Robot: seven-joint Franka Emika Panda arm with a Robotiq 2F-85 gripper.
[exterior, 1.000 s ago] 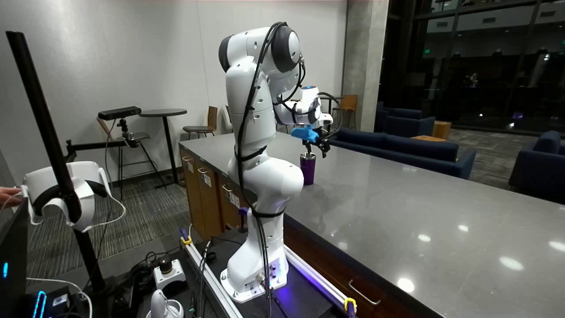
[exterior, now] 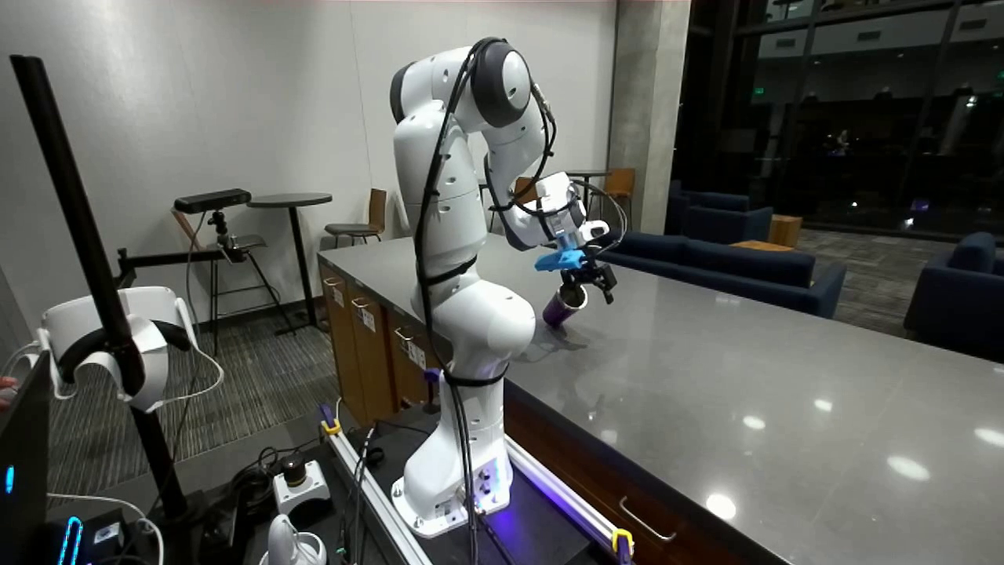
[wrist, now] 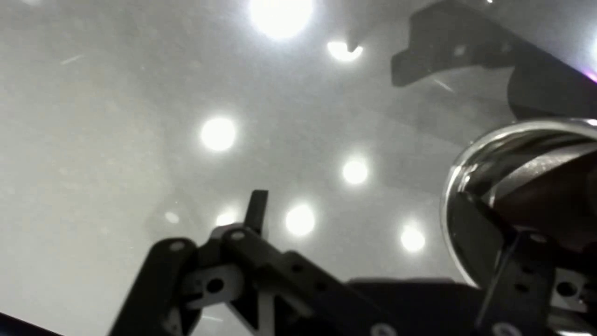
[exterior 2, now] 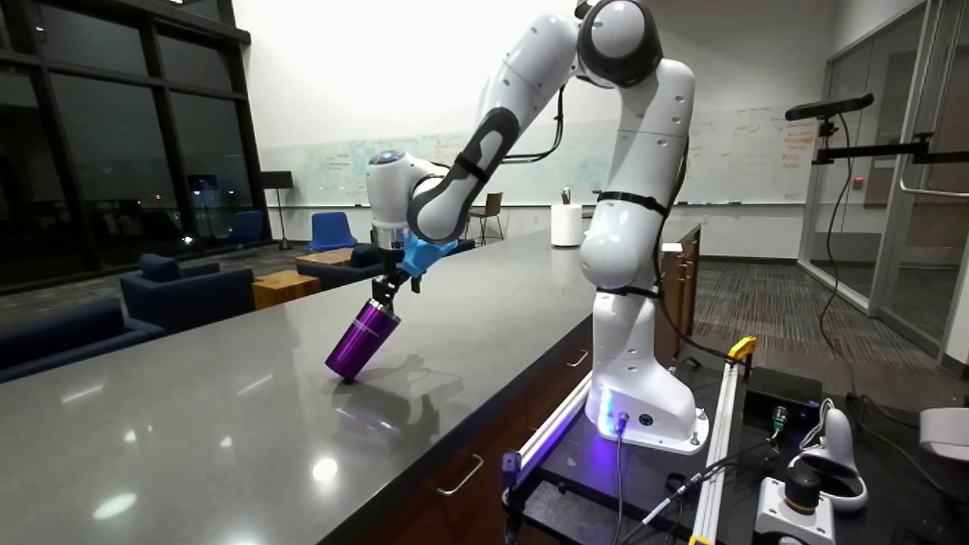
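A purple metal tumbler [exterior: 555, 311] leans steeply over the grey countertop. In exterior view 2 the tumbler [exterior 2: 362, 341] has its lower end at or very near the surface and its mouth up toward my gripper [exterior 2: 397, 289]. From the wrist, the gripper is open, its two fingers wide apart. One finger reaches inside the tumbler's silver rim [wrist: 446, 210]; the other finger [wrist: 257, 210] is outside, over bare counter, well clear of the wall. Dark liquid or shadow fills the tumbler's inside; which one, I cannot say.
The long countertop [exterior: 753, 377] is clear around the tumbler, with bright light reflections on it. A white container [exterior 2: 565, 225] stands at its far end in exterior view 2. Navy sofas [exterior: 715, 268] lie beyond the counter.
A second ago the tumbler stood upright under my gripper. Now it is tipped, its mouth shifted right in exterior view 1, and the gripper has moved right, lower and tilted.
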